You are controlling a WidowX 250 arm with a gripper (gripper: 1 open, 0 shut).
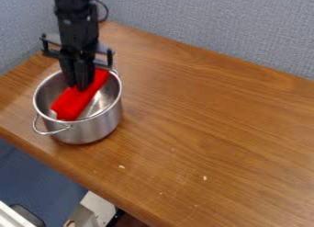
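A steel pot (97, 126) with wire handles sits at the near left corner of the wooden table. Inside it lies a red oblong object (76, 100), tilted along the pot. The black gripper (79, 84) hangs from the top left with its tips over the red object's upper part. Whether its fingers hold the object or are open I cannot tell.
The wooden table (208, 130) is clear to the right and behind. Grey walls stand at the back and left. A blue mat and some pale items lie below the table's left edge.
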